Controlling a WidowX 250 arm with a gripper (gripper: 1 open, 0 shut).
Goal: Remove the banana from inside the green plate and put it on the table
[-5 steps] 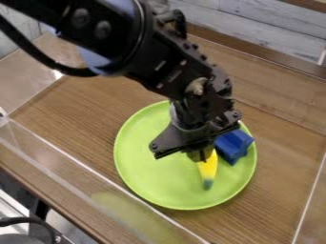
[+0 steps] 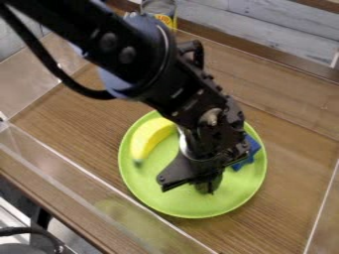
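Observation:
The yellow banana (image 2: 150, 136) lies on the left part of the green plate (image 2: 146, 190), running from the upper middle of the plate toward its left rim. My gripper (image 2: 205, 185) points down low over the middle of the plate, to the right of the banana. A gap of bare green separates the banana's lower end from the fingers. The dark fingers blend together, so their opening and whatever lies between them cannot be made out. The arm covers the plate's upper part.
A blue block (image 2: 249, 151) sits at the plate's right side, partly behind the gripper. Beyond the arm, a yellow object (image 2: 161, 8) stands at the back. Bare wooden table (image 2: 73, 124) lies left of the plate, bounded by a clear panel (image 2: 93, 193) in front.
Earlier, a yellow piece showed under the gripper; now the banana shows at the plate's left. The gripper has come lower and turned, hiding more of the blue block.

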